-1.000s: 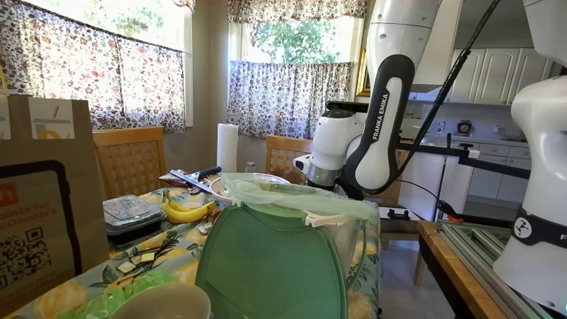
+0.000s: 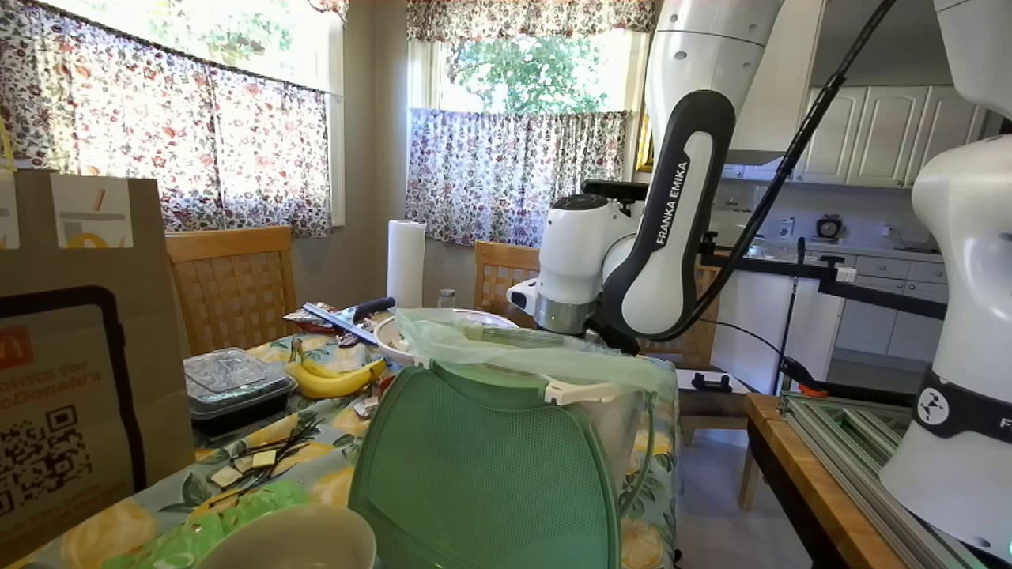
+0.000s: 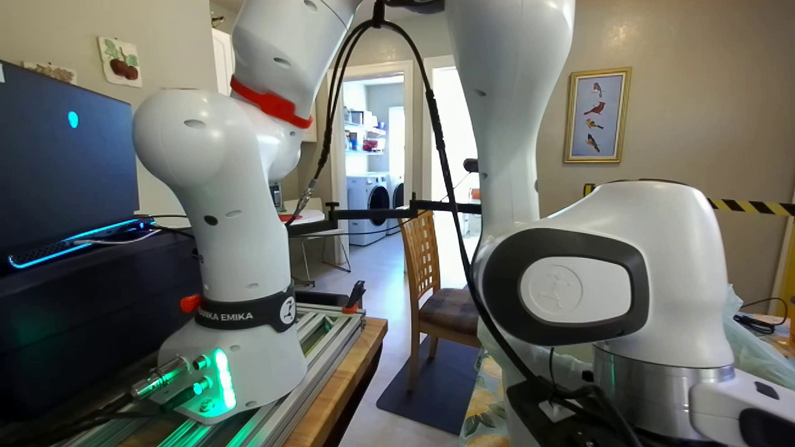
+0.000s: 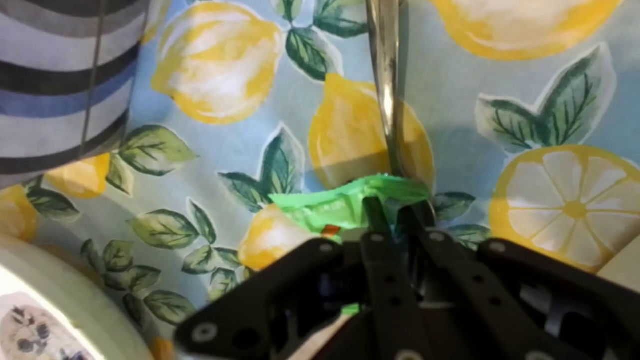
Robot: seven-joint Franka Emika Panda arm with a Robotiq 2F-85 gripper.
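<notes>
In the wrist view my gripper is shut on a crinkled green wrapper point(image 4: 327, 207), which sticks out to both sides of the fingertips. The wrapper is low over the lemon-print tablecloth; whether it touches the cloth I cannot tell. A metal utensil handle point(image 4: 387, 72) runs from the top edge down behind the wrapper, its lower end partly hidden. In exterior view 1 the fingers are hidden behind a green mesh bin point(image 2: 493, 465) with a pale bag point(image 2: 522, 346) over its rim.
A striped item point(image 4: 60, 84) and a white bowl point(image 4: 36, 288) flank the wrist view's left side. Bananas point(image 2: 337, 379), a black container point(image 2: 237, 384), a paper towel roll point(image 2: 405, 264) and a McDonald's bag point(image 2: 85, 360) occupy the table. Bare cloth lies right of the utensil.
In exterior view 1 the arm's wrist has moved slightly left and sits a little differently behind the bin. The table items there look unmoved.
</notes>
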